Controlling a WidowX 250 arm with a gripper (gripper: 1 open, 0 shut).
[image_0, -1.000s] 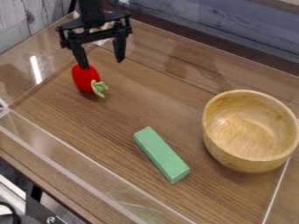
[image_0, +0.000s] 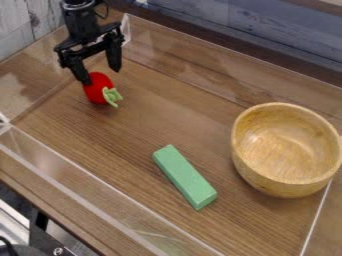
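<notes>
My dark gripper (image_0: 86, 55) is at the upper left, open, just above and behind a red object with a green top (image_0: 98, 88), which looks like a strawberry lying on the wooden table. Whether the fingertips touch it is hard to tell.
A large yellow bowl (image_0: 282, 150) stands on the right. A green block (image_0: 185, 175) lies at the lower centre. The middle of the table (image_0: 160, 100) is clear, and a dark edge runs along the top right.
My gripper has moved left and slightly down in the view, from above and right of the red object to above it. The bowl and green block have not moved.
</notes>
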